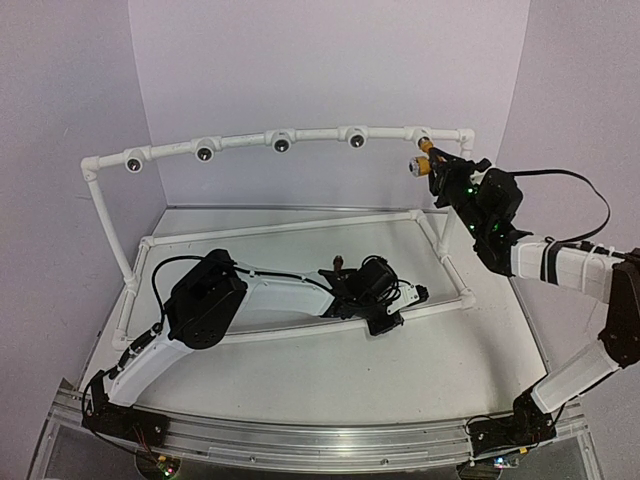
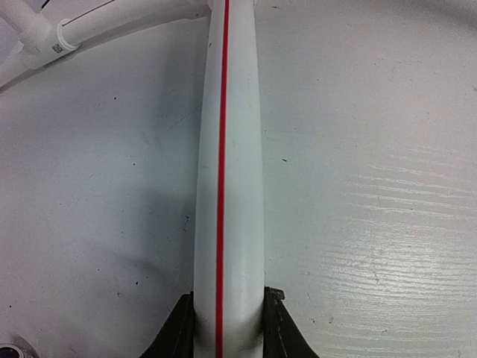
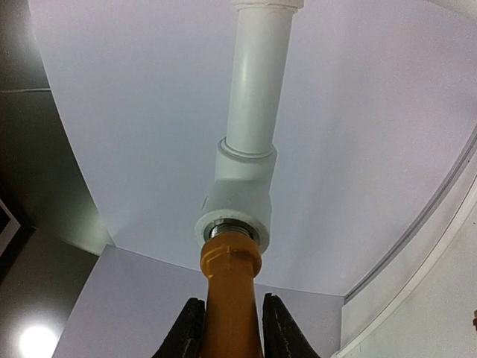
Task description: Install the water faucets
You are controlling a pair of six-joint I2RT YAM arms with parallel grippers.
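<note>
An orange faucet [image 3: 232, 268] meets the metal-lined opening of a white tee fitting [image 3: 240, 201] in the right wrist view; a bright threaded band shows between them. My right gripper is shut on the faucet's body, one black finger at each side. From the top, this faucet [image 1: 422, 166] is at the rightmost tee of the raised pipe [image 1: 315, 134], partly covered by the right gripper. Low at the frame's front, my left gripper is shut on a white pipe [image 2: 242, 164] with a red stripe.
Along the raised pipe, the other tees, such as the leftmost tee [image 1: 134, 160], show dark open mouths. A small brown object [image 1: 338, 263] stands behind the left wrist, mostly hidden. The white table [image 1: 300, 385] is bare in front of the frame.
</note>
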